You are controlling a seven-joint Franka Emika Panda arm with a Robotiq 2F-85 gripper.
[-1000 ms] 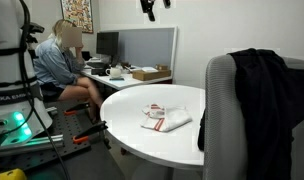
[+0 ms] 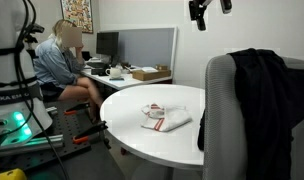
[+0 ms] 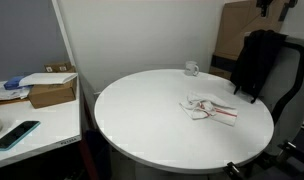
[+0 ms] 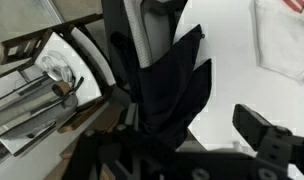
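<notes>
My gripper (image 2: 212, 16) hangs high at the top of exterior view 1, above the near right side of the table. It is open, with nothing between its fingers; in the wrist view the fingers (image 4: 252, 124) stand wide apart. Below it, a black garment (image 2: 264, 100) drapes over the back of a grey chair (image 2: 224, 125). The wrist view shows the garment (image 4: 170, 95) from above, well below the fingers. A white cloth with red marks (image 3: 212, 108) lies crumpled on the round white table (image 3: 142, 110).
A white mug (image 3: 191, 68) stands at the table's far edge in exterior view 2. In the wrist view, a rack with utensils (image 4: 42, 92) lies left of the chair. Much of the tabletop is clear. A seated person (image 2: 62, 65) is at the far left.
Over the last second my gripper has moved to the right in exterior view 1, toward the chair, staying high. The garment, chair and cloth have not moved.
</notes>
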